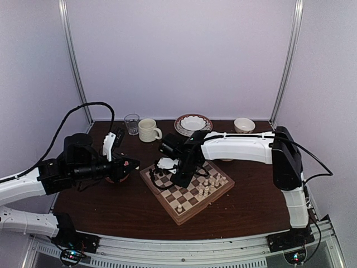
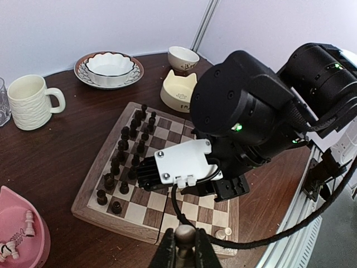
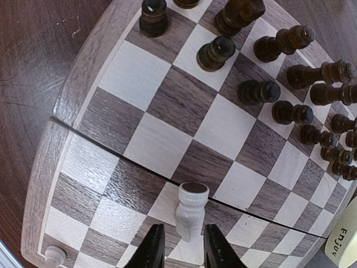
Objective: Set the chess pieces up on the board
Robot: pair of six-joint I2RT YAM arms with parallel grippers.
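Note:
The chessboard (image 1: 201, 204) carries dark pieces (image 3: 258, 92) along one side and white pieces (image 1: 206, 190) on the other. My left gripper is shut on a white piece (image 2: 184, 236), left of the board in the top view. My right gripper hangs over the board, its fingers apart, with a white piece (image 3: 191, 209) just beyond and between the fingertips in its wrist view; whether they touch it I cannot tell.
A pink bowl (image 2: 39, 245) with white pieces lies left of the board. A mug (image 1: 148, 131), a glass (image 1: 131, 123), plates (image 1: 184, 120) and bowls (image 1: 244, 125) stand at the back.

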